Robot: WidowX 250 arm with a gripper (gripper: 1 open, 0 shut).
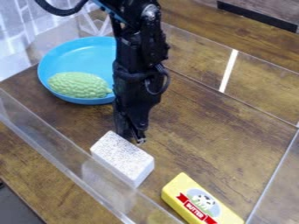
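Note:
My black gripper (132,131) reaches down from the top to just behind a white speckled block (121,159), near the wooden surface; its fingertips are dark and small, and nothing shows clearly between them. A green textured corn-like object (79,85) lies in a blue bowl (61,57) at the upper left, behind and left of my gripper. A yellow butter box (200,202) lies at the lower right.
A clear wall (41,140) runs along the left and front, close to the white block, and another edge stands at the right. The wooden floor (216,127) right of my gripper is bare.

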